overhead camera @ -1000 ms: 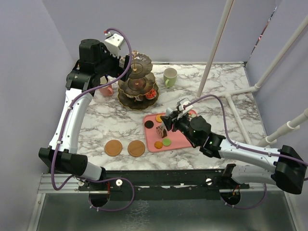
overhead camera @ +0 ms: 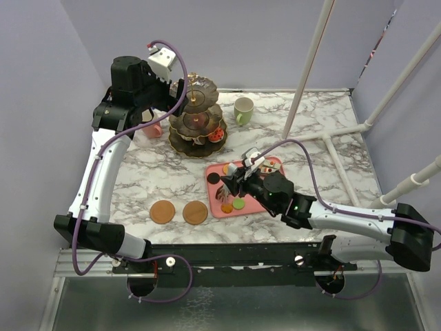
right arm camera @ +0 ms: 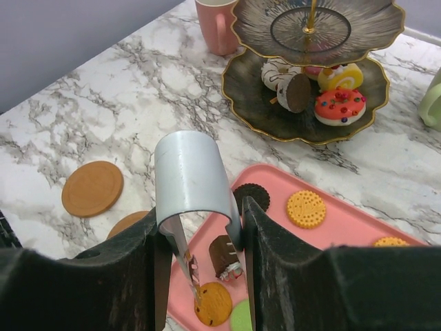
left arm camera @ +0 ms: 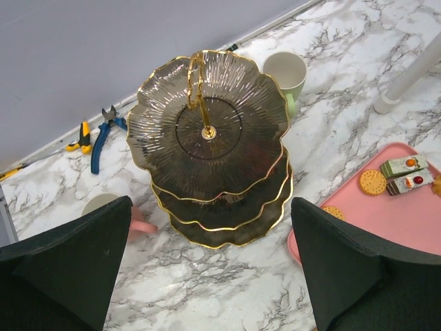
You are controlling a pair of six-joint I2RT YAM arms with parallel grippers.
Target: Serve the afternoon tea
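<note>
In the right wrist view, silver tongs stand between the fingers of my right gripper, which presses on them from both sides. Their prongs reach down around a dark brown cake piece on the pink tray; whether they grip it I cannot tell. Behind them is the tiered stand, gold-rimmed and dark. Its bottom tier holds several sweets, among them a red-topped one and a yellow roll. My left gripper is open and empty, above the stand's near-left side.
A pink mug stands left of the stand, a green mug right of it. Round coasters lie at front left. Biscuits and small cakes share the tray. White poles rise on the right.
My right gripper and the tongs have moved left and a little toward the front over the tray. The left arm, the stand and the mugs have stayed put.
</note>
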